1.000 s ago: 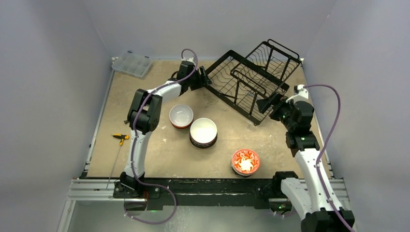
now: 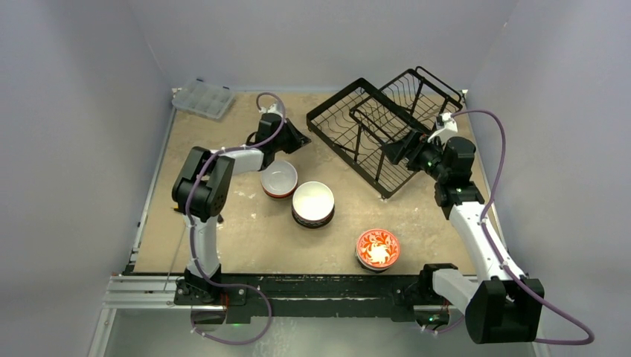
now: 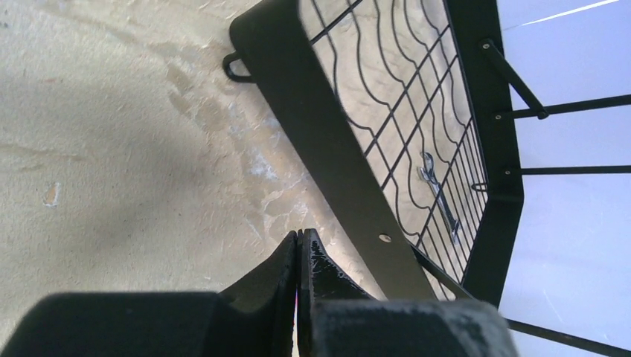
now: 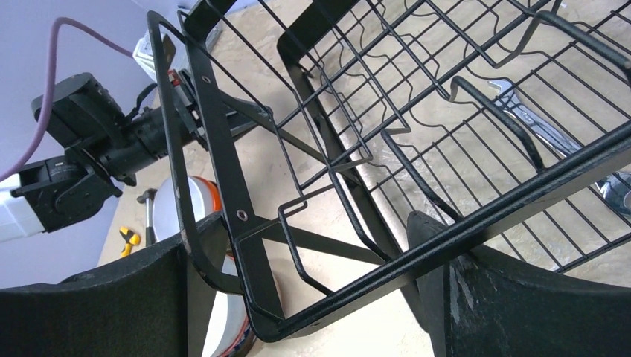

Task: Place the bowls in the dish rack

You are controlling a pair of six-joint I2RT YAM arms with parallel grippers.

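Note:
The black two-tier dish rack [image 2: 332, 132] stands at the back, angled across the table. My left gripper is shut with nothing between its fingers; the rack's near left edge [image 3: 327, 149] runs outside them, to the right in the left wrist view. My right gripper is open, and the corner of the rack's upper tier [image 4: 269, 323] shows across the space between its fingers; contact is unclear. A grey-white bowl [image 2: 279, 177], a cream bowl stack [image 2: 312, 199] and an orange-patterned stack [image 2: 378, 248] stand on the table in front.
A wrench [image 3: 440, 197] shows through the rack's wires. A clear plastic box [image 2: 204, 99] sits at the back left. Partly hidden by the left arm are yellow-handled pliers [image 4: 129, 239]. Bare table [image 2: 335, 249] lies between the cream stack and orange stack.
My left gripper was open near the rack's corner; it has shut and moved left. Its fingers missed the rack and closed on nothing. The right gripper has moved left. The rack has shifted slightly toward the front.

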